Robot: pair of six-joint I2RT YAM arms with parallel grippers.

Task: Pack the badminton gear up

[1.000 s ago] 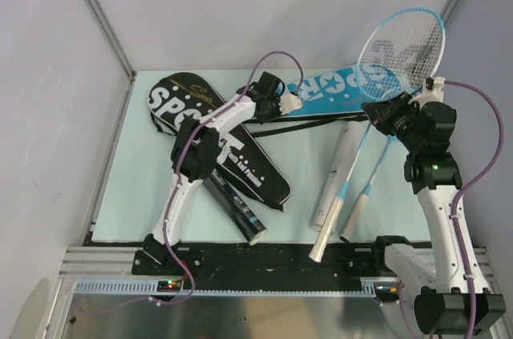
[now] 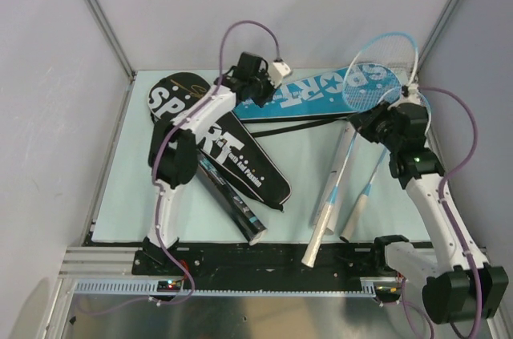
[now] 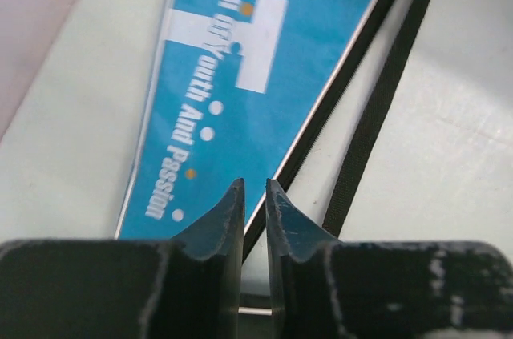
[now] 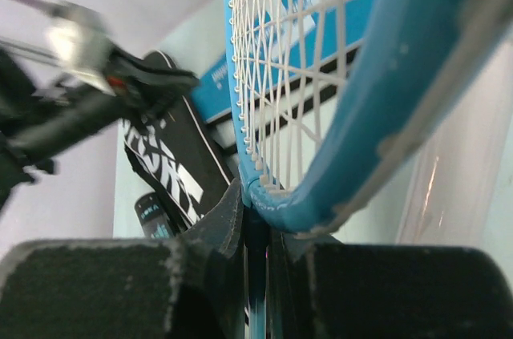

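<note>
My right gripper [image 2: 358, 126] is shut on a blue-and-white badminton racket [image 4: 353, 179] at the throat. Its strung head rises toward the back right and its white handle [image 2: 317, 235] points to the front. On the table, a second racket's handle [image 2: 355, 217] lies to the right of that. At the back lies a blue racket bag [image 2: 300, 101] with a black strap. My left gripper hangs over this bag's lower left end, its fingers a narrow gap apart and nothing between them. A black racket bag [image 2: 228, 151] is spread at the left, partly under the left arm.
A black tube [image 2: 232, 204] lies beside the black bag, and a pale tube [image 2: 333, 183] is under the held racket. Clear tabletop [image 2: 292, 167] shows in the middle and at the left. Light walls enclose the back and sides.
My left gripper has shifted left. My right gripper has moved left with the racket, whose head has come down toward the left.
</note>
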